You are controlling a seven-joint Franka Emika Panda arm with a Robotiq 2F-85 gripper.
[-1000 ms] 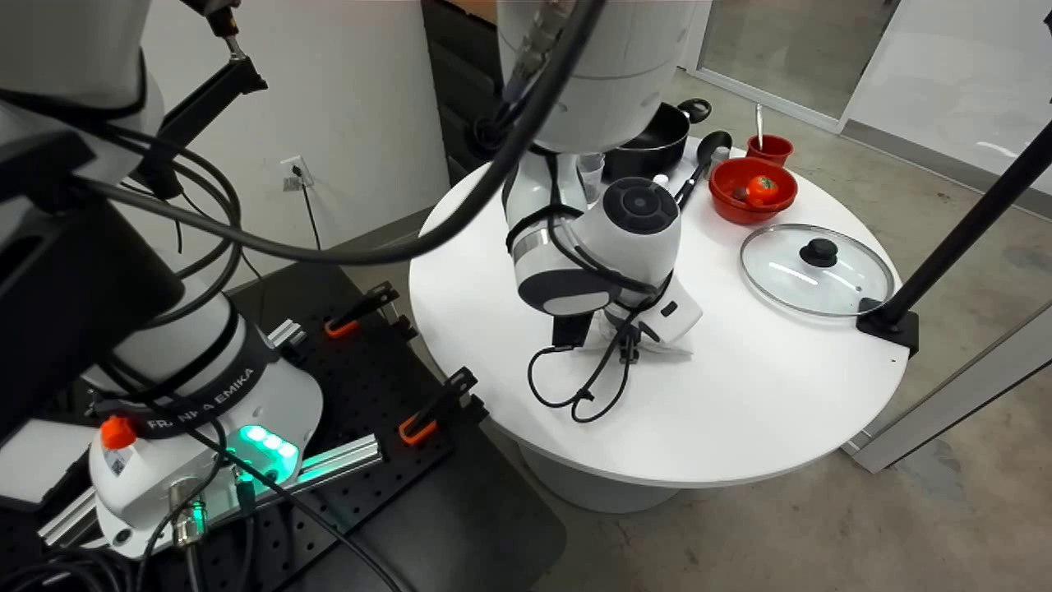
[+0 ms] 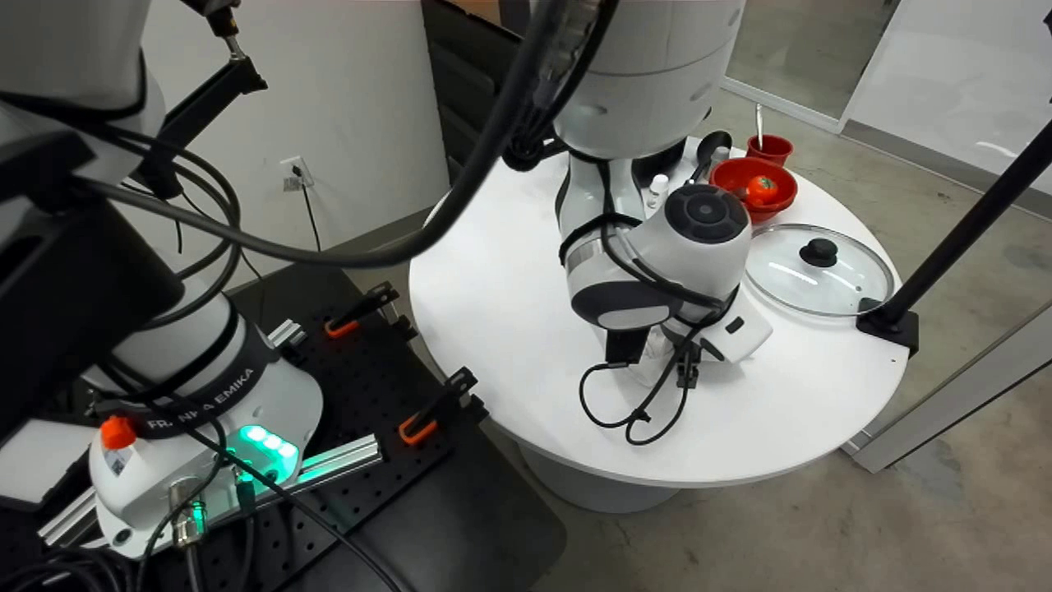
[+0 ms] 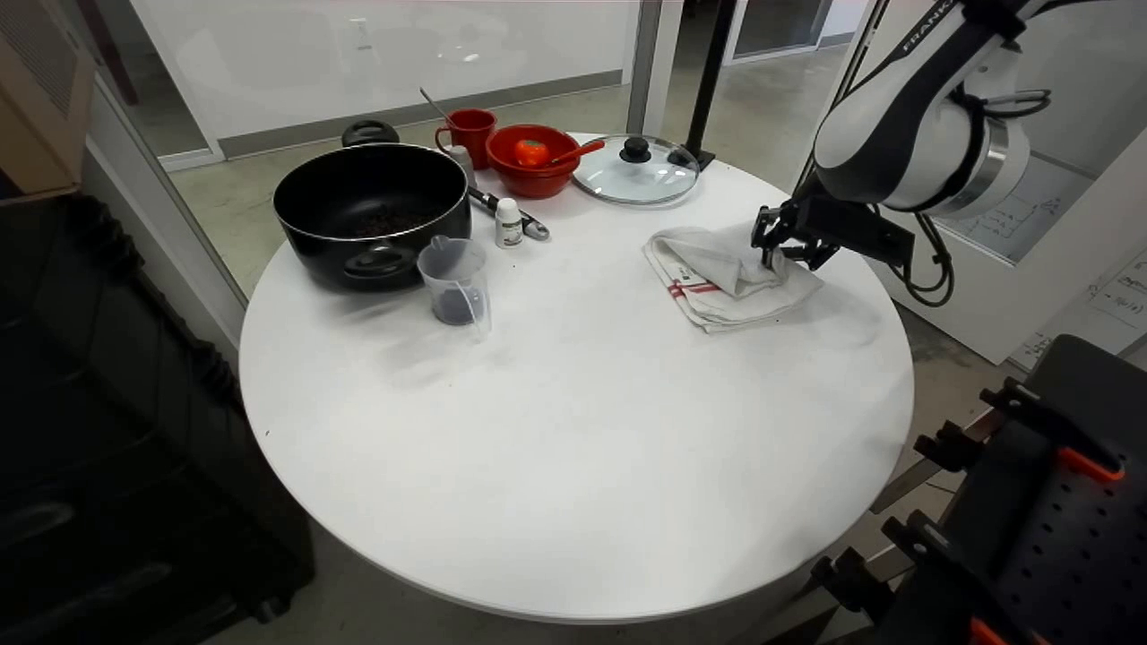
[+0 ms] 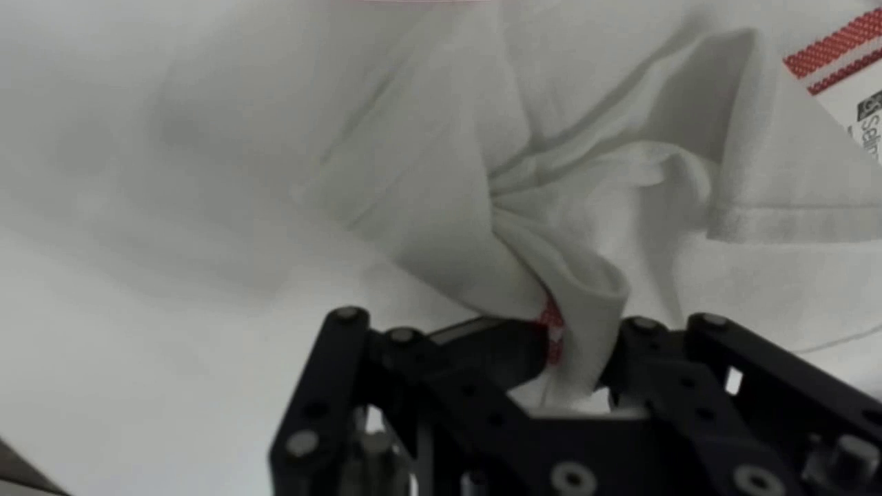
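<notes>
A white cloth with red stripes [image 3: 699, 281] lies folded and rumpled on the white round table [image 3: 581, 451], on the arm's side in exterior view 2. My gripper [image 3: 776, 256] is low over its near-arm part. In the wrist view the gripper is shut, with a pinched fold of the cloth [image 4: 446, 198] rising between its dark fingers. The rest of the cloth spreads flat on the table, with creases running toward the pinch. From exterior view 1 the arm hides the fingers and most of the cloth.
A black pot [image 3: 371, 215], a clear measuring cup [image 3: 454, 281], a white bottle [image 3: 508, 222], a red mug [image 3: 470, 135], red bowls with a tomato [image 3: 531, 172] and a glass lid [image 3: 636, 177] stand along the far side. The front half of the table is bare.
In exterior view 1 the arm and its hand have moved right and slightly toward the camera over the table. The forearm now blocks most of the pot from sight there.
</notes>
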